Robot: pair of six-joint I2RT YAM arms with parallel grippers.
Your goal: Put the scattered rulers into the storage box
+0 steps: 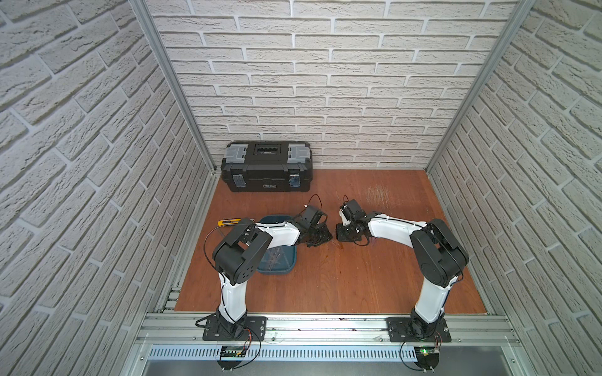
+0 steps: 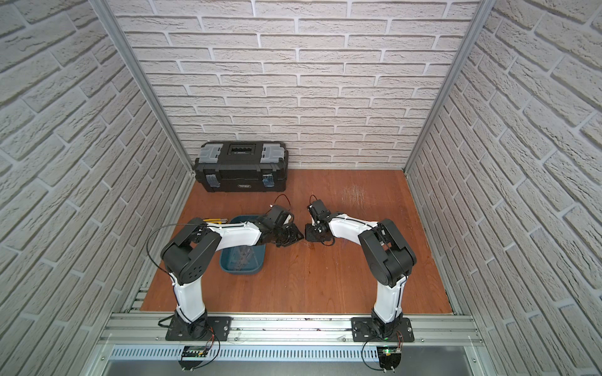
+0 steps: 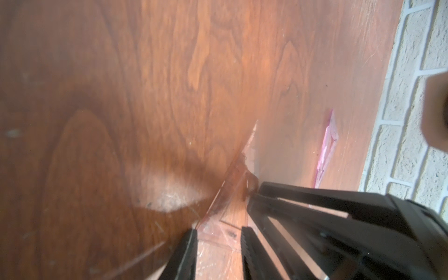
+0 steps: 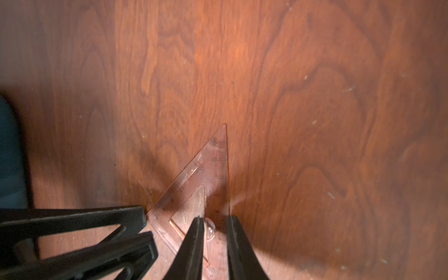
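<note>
A clear triangular ruler (image 4: 215, 163) with a cut-out middle is between my two grippers, low over the table. My right gripper is shut on its lower part in the right wrist view. From the other side comes my left gripper; its fingers stand apart, with the ruler's near corner showing between them, and I cannot tell if they touch it. A pink ruler (image 3: 326, 149) lies farther right, partly behind the right gripper. The blue storage box (image 1: 276, 271) stands under the left arm, with faint clear shapes inside.
A black toolbox (image 1: 266, 168) stands at the back left. A yellow utility knife (image 1: 228, 221) lies left of the box, partly hidden by the left arm. The table's front middle is bare, and the two grippers almost meet.
</note>
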